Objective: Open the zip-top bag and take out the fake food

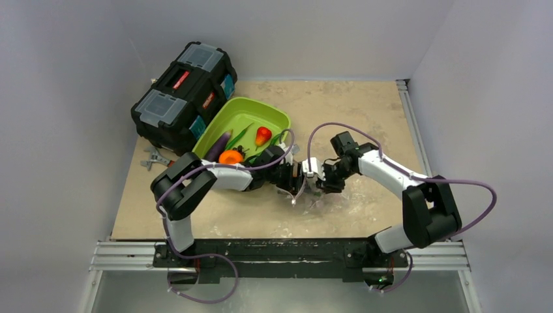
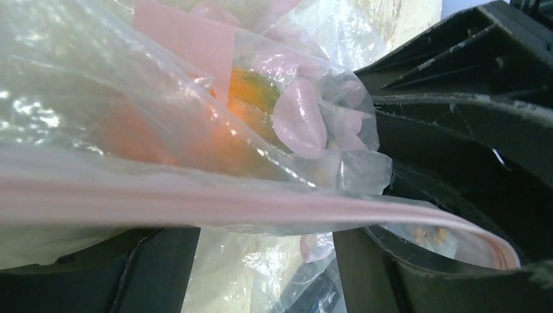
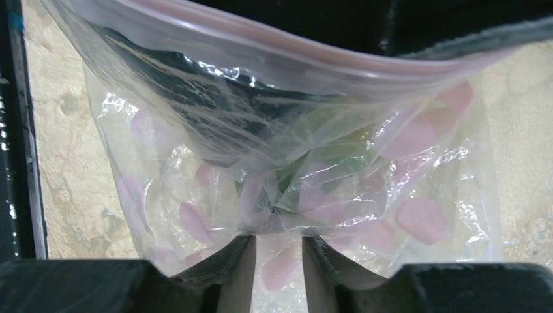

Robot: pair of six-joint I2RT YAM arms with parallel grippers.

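The clear zip bag (image 1: 313, 203) with pink spots and pink zip (image 2: 274, 202) lies between my grippers. Orange and green food (image 2: 244, 98) shows through it in the left wrist view. My left gripper is open at the bag's zip edge; the plastic passes over its fingers. My right gripper is part open against the bag's lower folds, its fingertips at the plastic; whether it pinches any cannot be told.
A green bin (image 1: 235, 114) with fake eggplant, pepper and other produce is behind my left arm. A black toolbox (image 1: 176, 98) and a wrench (image 1: 154, 158) stand at left. The back right table is clear.
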